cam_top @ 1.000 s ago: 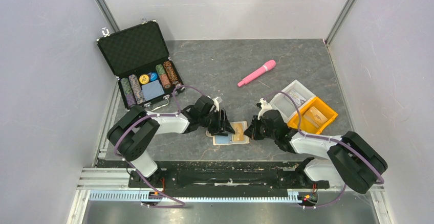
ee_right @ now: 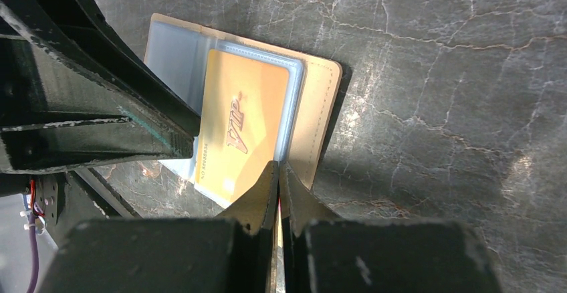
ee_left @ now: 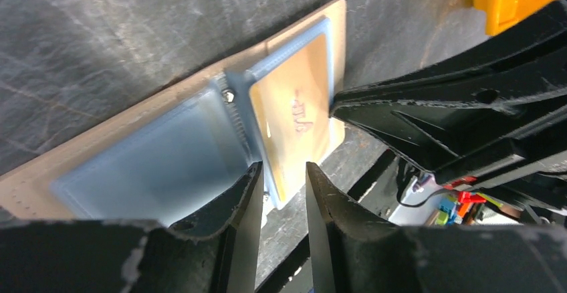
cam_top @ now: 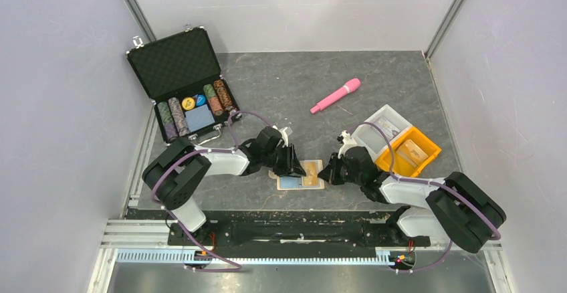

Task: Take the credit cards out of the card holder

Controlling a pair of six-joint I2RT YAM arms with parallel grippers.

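The card holder (cam_top: 289,183) lies open at the front centre, with clear blue sleeves (ee_left: 147,166) on a tan cover. An orange VIP card (ee_left: 297,112) (ee_right: 237,119) sits in the sleeve on the right half. My left gripper (cam_top: 294,171) is over the holder, part open, its fingertips near the orange card's lower edge, nothing visible between them. My right gripper (cam_top: 325,175) is shut, with its tips at the right edge of that card's sleeve. Whether they touch it, I cannot tell.
An open chip case (cam_top: 170,59) stands back left, a pink wand (cam_top: 334,97) lies behind the holder, and white (cam_top: 368,136) and orange (cam_top: 428,142) bins sit to the right. The back middle of the table is mostly clear.
My left gripper has shifted very slightly over the holder. The right gripper and the other things look almost unchanged.
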